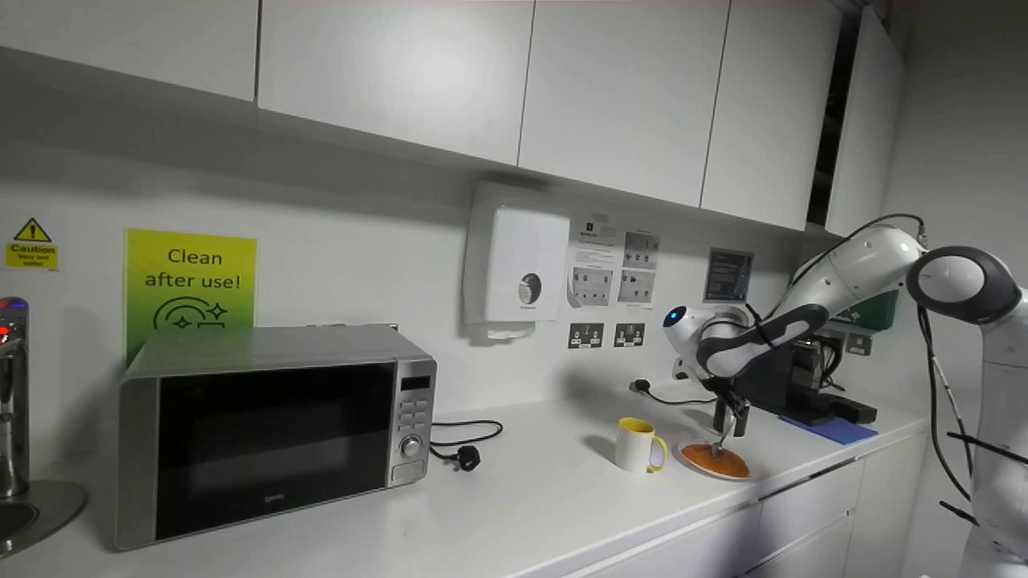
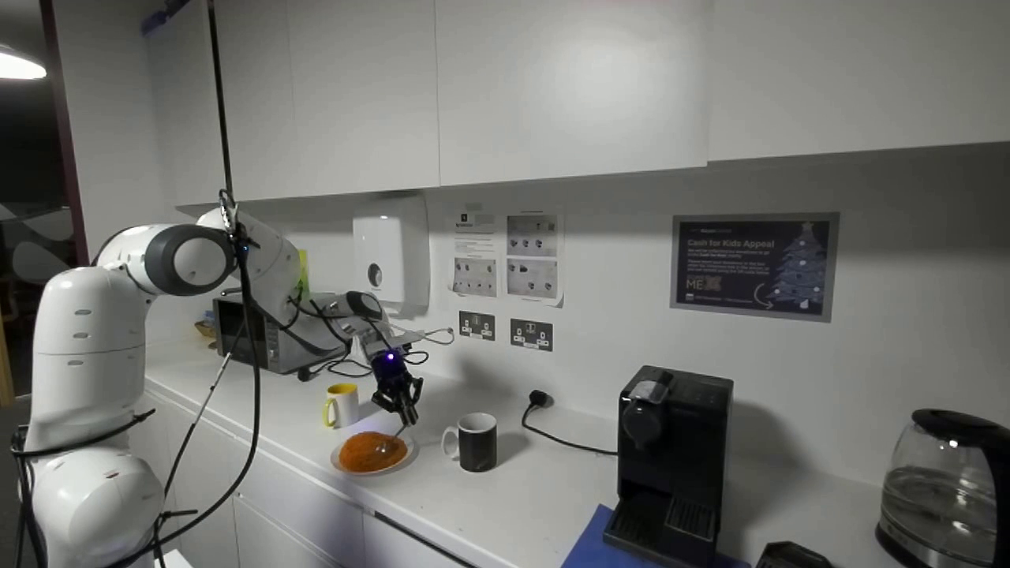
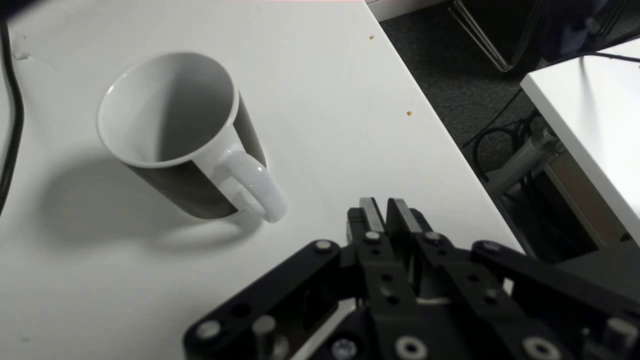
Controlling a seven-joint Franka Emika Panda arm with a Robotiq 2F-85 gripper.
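Observation:
My gripper (image 1: 730, 422) is shut on a metal spoon (image 1: 719, 449), which slants down from the fingers. The spoon's lower end touches orange-brown food (image 1: 728, 466) heaped on a white plate (image 2: 409, 458) near the counter's front edge. From the other side, the gripper (image 2: 407, 415) shows above the plate's back edge, with the spoon (image 2: 389, 443) reaching into the food (image 2: 367, 453). In the wrist view the gripper's fingers (image 3: 370, 217) are close together; the plate is out of sight there and the spoon cannot be made out clearly.
A white mug with yellow inside (image 1: 634, 446) stands beside the plate on the microwave (image 1: 279, 433) side. On the other side is a black-and-white mug (image 2: 476, 442), close to the gripper. Beyond it stands a coffee machine (image 2: 674, 454). The counter before the microwave's plug is clear.

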